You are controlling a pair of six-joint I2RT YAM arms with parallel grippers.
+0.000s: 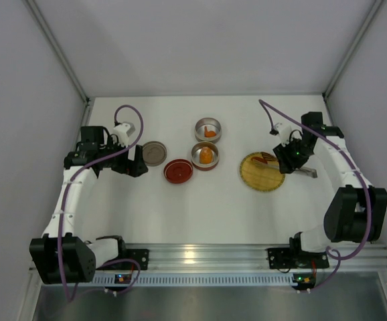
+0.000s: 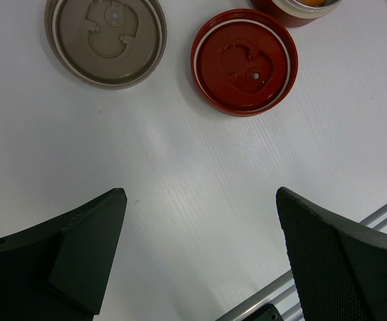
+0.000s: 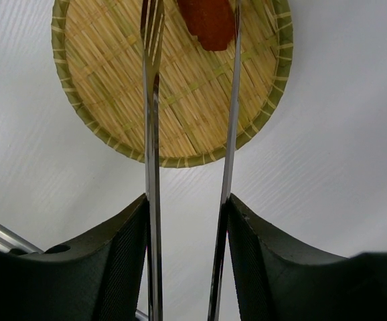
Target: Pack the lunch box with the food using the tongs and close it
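Metal tongs (image 3: 152, 127) are held between the black fingers of my right gripper, which press on both arms. One arm ends in fork tines. The tongs' ends stand either side of a reddish-brown food piece (image 3: 210, 27) on the round woven tray (image 3: 116, 87). A gap shows on the fork side; I cannot tell whether the other arm touches the food. My left gripper is open and empty above bare table. Two metal-lined lunch box bowls stand mid-table: the back bowl (image 1: 199, 132) and the front bowl (image 1: 195, 156), both with orange food inside.
A grey-brown lid (image 1: 155, 153) and a red lid (image 1: 178, 171) lie flat left of the bowls. Free white table (image 1: 200, 214) stretches along the front, and there is open room between the bowls and the tray. A metal rail (image 1: 200, 251) runs along the front edge.
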